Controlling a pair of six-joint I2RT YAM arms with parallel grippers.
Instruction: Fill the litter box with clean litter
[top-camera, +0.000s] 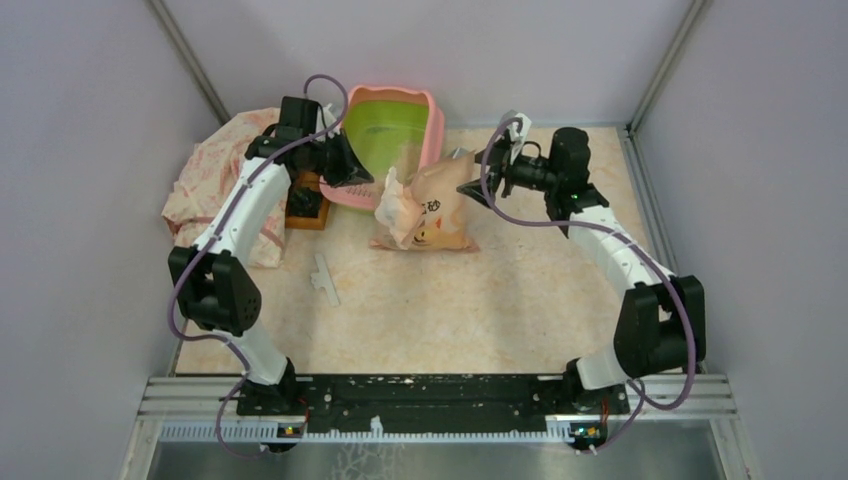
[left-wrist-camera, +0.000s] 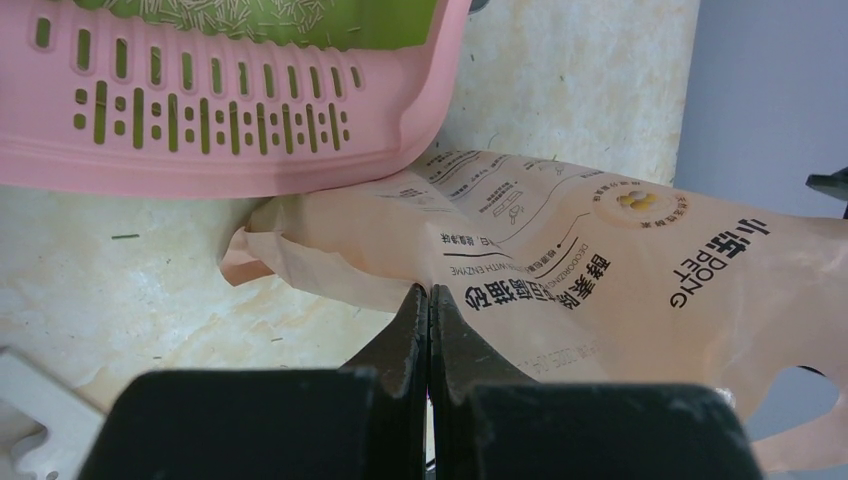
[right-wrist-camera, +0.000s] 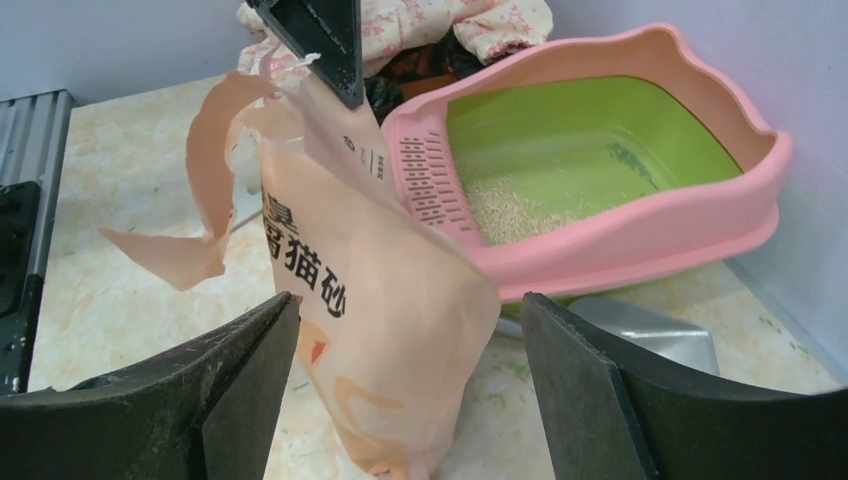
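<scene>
The pink litter box (top-camera: 433, 130) with a green inside (right-wrist-camera: 580, 140) stands at the back, some pellets on its floor. In front of it the tan litter bag (top-camera: 440, 215) stands upright with a torn top. My left gripper is shut on the bag's top edge, holding it up. My right gripper (top-camera: 474, 175) is open at the bag's right side; in the right wrist view the bag (right-wrist-camera: 370, 330) lies between and beyond its fingers, apparently not gripped.
A metal scoop (right-wrist-camera: 650, 335) lies behind the bag beside the box. A patterned cloth (top-camera: 225, 170) and wooden crate lie at left, a pale flat tool (top-camera: 325, 280) at front left. The front and right of the table are otherwise clear.
</scene>
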